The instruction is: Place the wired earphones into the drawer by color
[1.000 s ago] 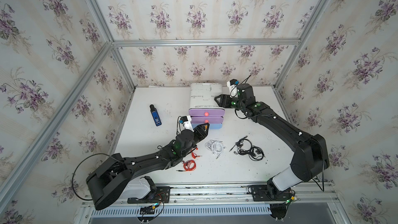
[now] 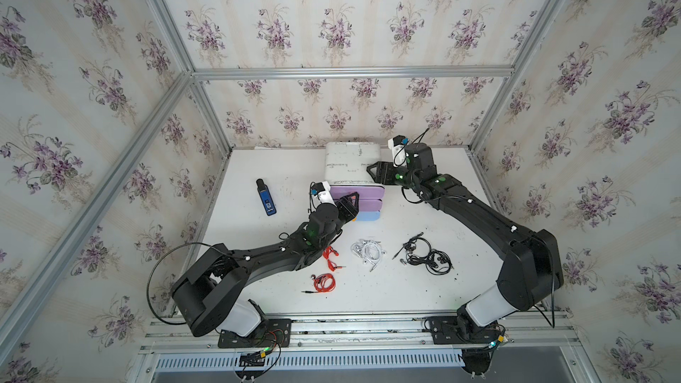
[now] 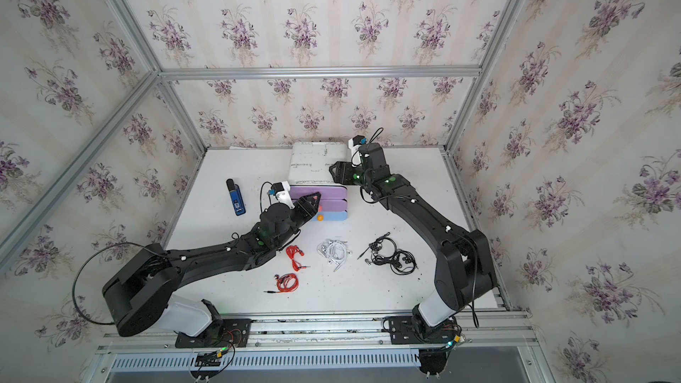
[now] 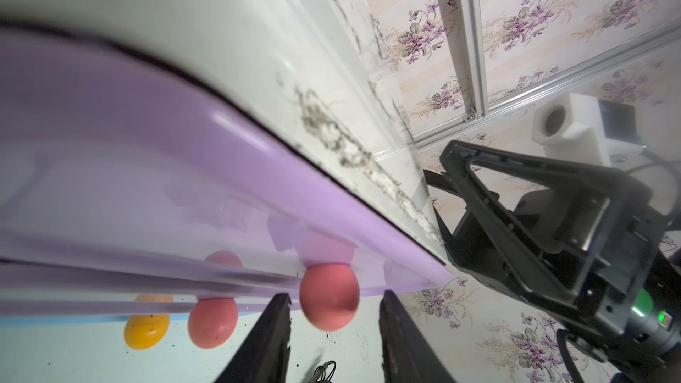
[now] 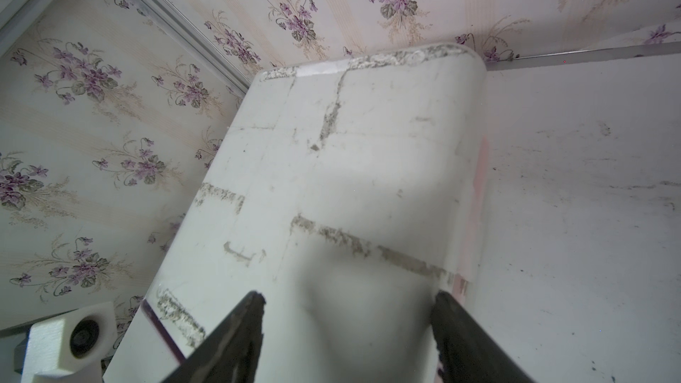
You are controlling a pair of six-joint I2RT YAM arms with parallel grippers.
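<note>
A white drawer unit (image 2: pixel 352 159) with purple drawers and a blue lower one stands at the back middle. My left gripper is part open around the round pink knob (image 4: pixel 329 294) of the upper purple drawer. My right gripper is at the unit's white top, its fingers on either side of the right edge. On the table lie red earphones (image 2: pixel 324 283), white earphones (image 2: pixel 367 251) and black earphones (image 2: pixel 432 261).
A blue bottle (image 2: pixel 266 198) is at the back left. A lower pink knob (image 4: pixel 212 322) and an orange knob (image 4: pixel 146 331) show below the upper one. The table (image 2: pixel 241 170) is clear at the far left and right.
My left gripper has moved up and forward from the lower drawers to the top drawer's knob. The right arm has not visibly moved.
</note>
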